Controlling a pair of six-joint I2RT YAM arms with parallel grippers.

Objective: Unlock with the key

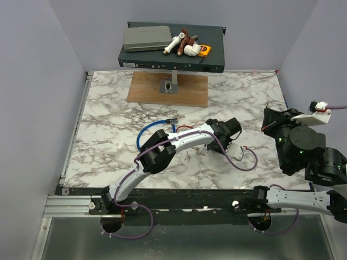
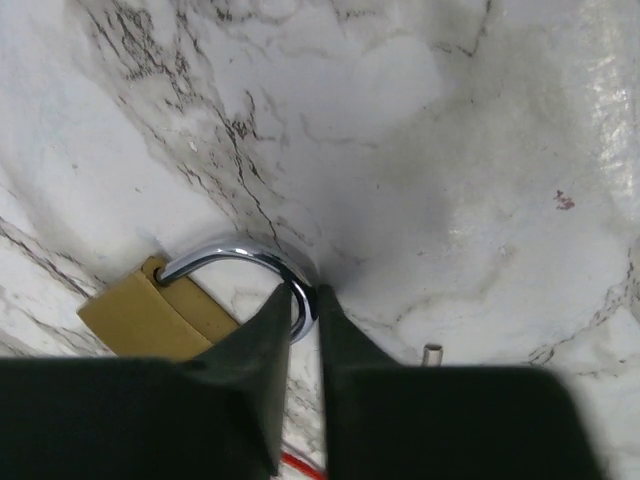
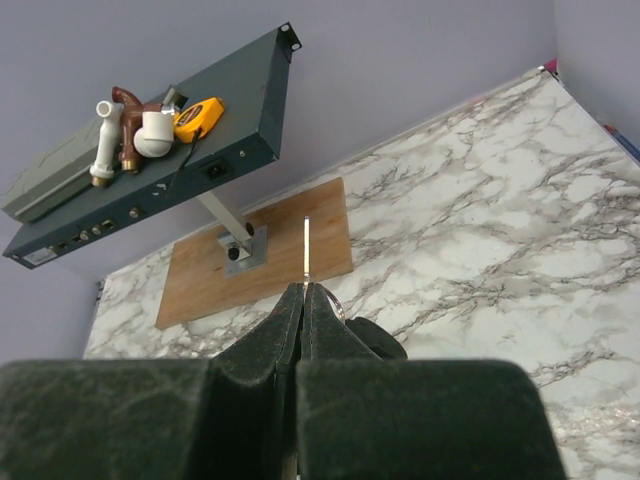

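Note:
In the left wrist view a brass padlock (image 2: 160,318) with a chrome shackle (image 2: 225,249) lies on the marble table. My left gripper is down at the shackle's curved end, its blurred fingertips close together there; whether they are shut on it I cannot tell. In the top view that arm hides the padlock. My right gripper is raised at the right side, shut, with a thin pale rod (image 3: 307,250) standing up from its fingertips; a ring shows behind it.
A wooden board (image 1: 142,86) with a post holds a dark raised shelf (image 1: 135,59) carrying pipes and a yellow tape (image 1: 205,50). Blue hoses (image 1: 146,130) and a red cable (image 2: 300,462) lie near the left gripper. The table's far right is clear.

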